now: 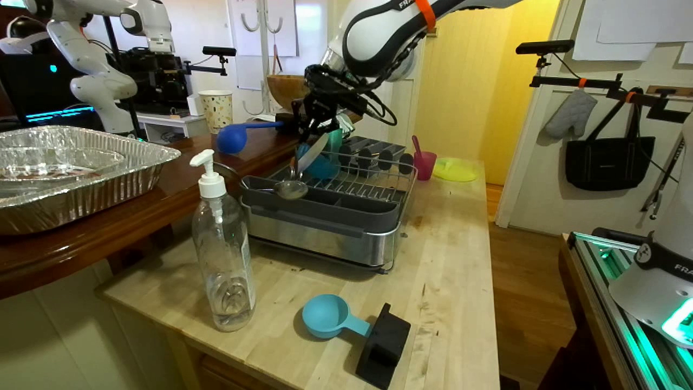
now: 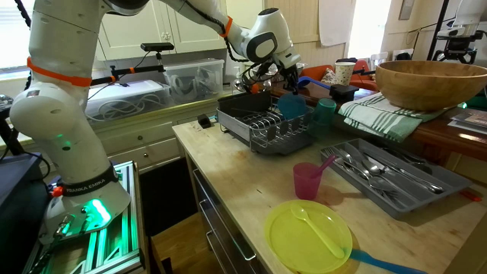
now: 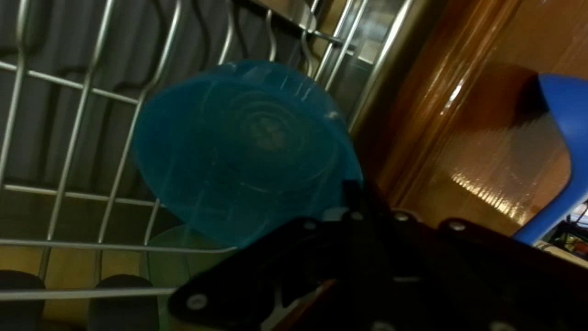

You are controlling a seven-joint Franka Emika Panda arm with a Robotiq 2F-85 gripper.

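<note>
A translucent blue bowl (image 3: pixel 248 143) hangs tilted at the dish rack (image 3: pixel 112 201), its rim meeting the fingertips of my gripper in the wrist view. The fingers are shut on that thin rim. Exterior view 2 shows the bowl (image 2: pixel 292 105) as a round face directly below my gripper (image 2: pixel 291 90), over the rack's wires. From the other side, the bowl (image 1: pixel 321 167) is partly covered by a knife (image 1: pixel 315 151) standing in the rack's grey utensil holder. Whether the bowl still touches the wires, I cannot tell.
A green cup (image 2: pixel 324 111) stands close by the rack. On the raised wooden ledge lies a blue ladle (image 1: pixel 231 138). A pump bottle (image 1: pixel 224 260) and a blue scoop (image 1: pixel 326 316) occupy the counter's near end; the pink cup (image 2: pixel 306 181) and yellow plate (image 2: pixel 283 237) are opposite.
</note>
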